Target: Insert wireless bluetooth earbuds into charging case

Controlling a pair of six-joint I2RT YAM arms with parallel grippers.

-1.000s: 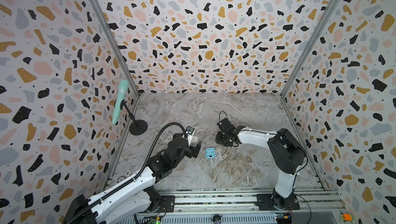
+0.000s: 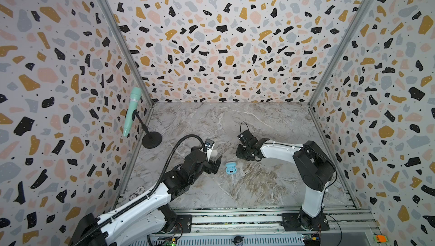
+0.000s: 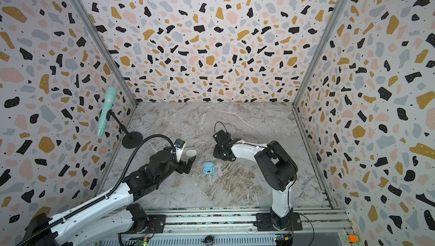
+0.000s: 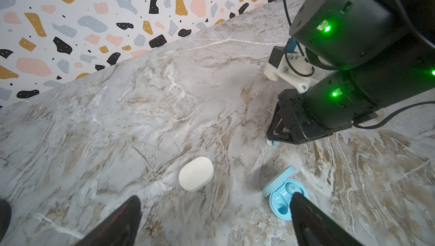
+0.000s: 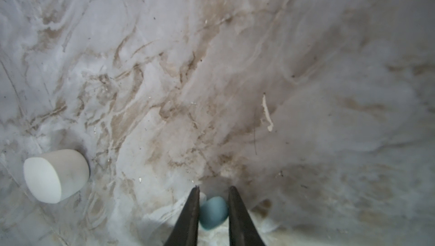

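A light-blue charging case (image 2: 231, 169) lies open on the marble table, also visible at lower right in the left wrist view, where its wells (image 4: 281, 208) show. My right gripper is low over the table behind the case, shut on a small light-blue earbud (image 5: 213, 214). My left gripper stands open above the table, left of the case, its blurred fingers framing the case and a white oval piece (image 4: 195, 173) below, with nothing held.
A mint microphone (image 2: 132, 110) on a black stand (image 2: 151, 139) stands at the left. Patterned walls bound the back and sides. The back and far right of the table (image 3: 253, 114) are clear.
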